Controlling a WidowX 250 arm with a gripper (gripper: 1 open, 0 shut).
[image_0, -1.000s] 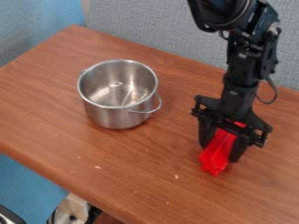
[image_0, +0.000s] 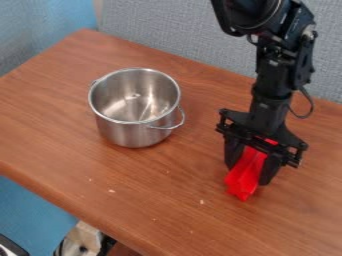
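My black gripper (image_0: 251, 166) is low over the right half of the wooden table, its fingers around a red object (image_0: 243, 181) that rests on the tabletop. The fingers sit on either side of the object and cover its upper part. Whether they grip it or only surround it is hard to tell. To the left stands a steel pot (image_0: 134, 106) with a wire handle, apart from the gripper.
The wooden table (image_0: 120, 190) has free room at the left and front. A grey textured wall (image_0: 160, 30) runs behind it. A blue surface (image_0: 27, 210) lies beyond the table's front-left edge.
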